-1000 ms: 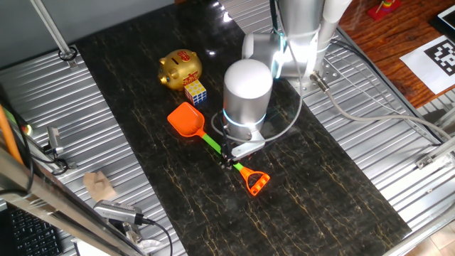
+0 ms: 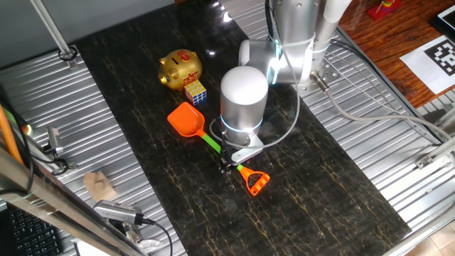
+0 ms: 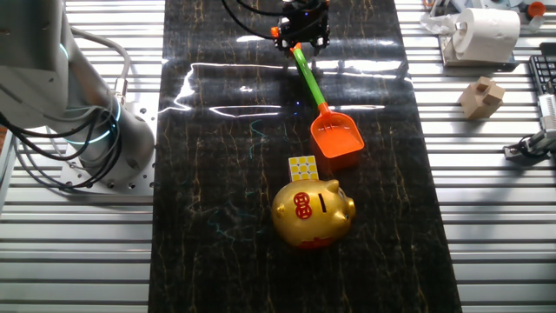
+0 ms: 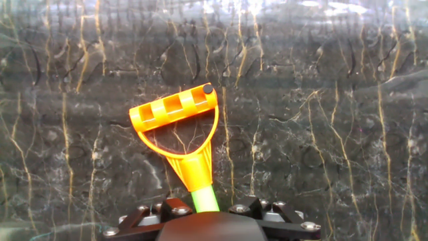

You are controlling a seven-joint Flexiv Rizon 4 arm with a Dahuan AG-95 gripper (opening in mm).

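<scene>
A toy shovel lies on the dark marbled table, its orange scoop (image 2: 186, 119) toward the piggy bank and its orange D-shaped handle (image 2: 256, 181) at the other end. The green shaft (image 3: 307, 78) joins the two. Over the shaft near the handle, my gripper (image 2: 229, 165) points down at the table. In the wrist view, its black fingers (image 4: 157, 215) stand apart on both sides of the shaft, open, with dark space beside the green. The fingertips' lowest parts are hidden by the gripper body. Exterior view 2 shows the gripper (image 3: 301, 36) at the top edge.
A gold piggy bank (image 3: 313, 214) and a Rubik's cube (image 2: 195, 91) stand close together beyond the scoop. Bare dark tabletop (image 2: 306, 206) lies on the handle side. Off the table, a wooden block (image 3: 481, 98) rests on the ribbed metal surface.
The arm has shifted slightly to the left in exterior view 1, with the gripper staying over the shaft. The shovel, piggy bank and cube have not moved.
</scene>
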